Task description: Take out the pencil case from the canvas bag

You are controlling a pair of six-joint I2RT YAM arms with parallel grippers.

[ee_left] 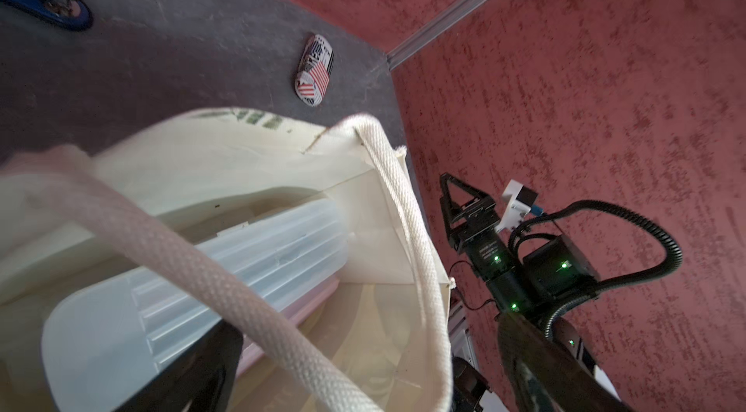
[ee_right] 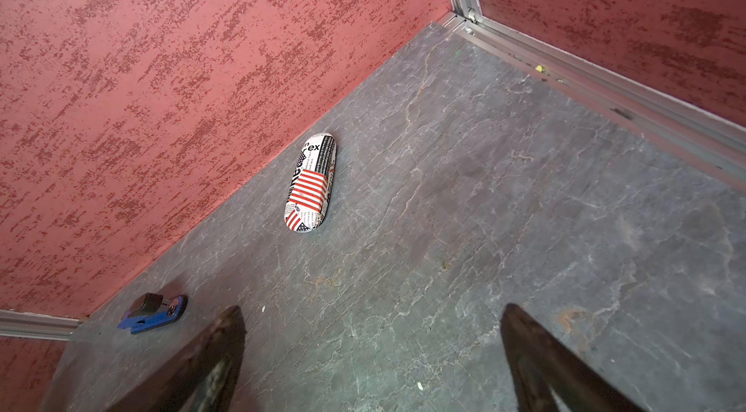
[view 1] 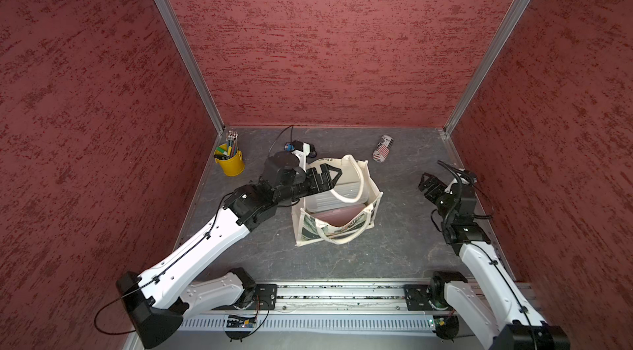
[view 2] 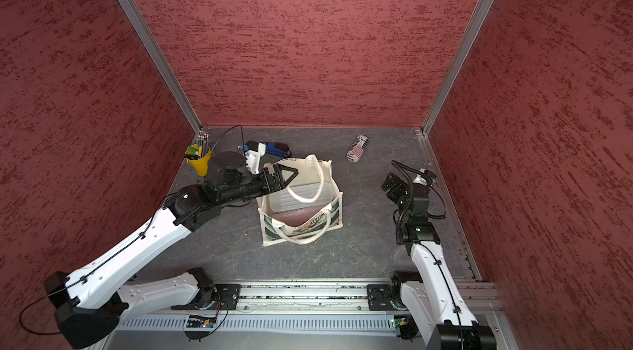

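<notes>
A cream canvas bag [view 1: 369, 218] stands open at the table's middle, both rope handles flopped over it. Inside lie a translucent ribbed plastic case [ee_left: 101, 342] and, alongside it, a pinkish item [ee_left: 303, 303]. My left gripper [view 1: 329, 177] is open over the bag's left-back part; in the left wrist view a handle crosses between its fingers, above the case. My right gripper [view 1: 428, 183] hangs open at the right side, over bare table, with nothing between its fingers.
A yellow cup [view 1: 230, 164] of pens stands back left. A blue stapler [ee_right: 151, 318] and a flag-print case [view 1: 382, 148] lie along the back. The table right of the bag is mostly clear.
</notes>
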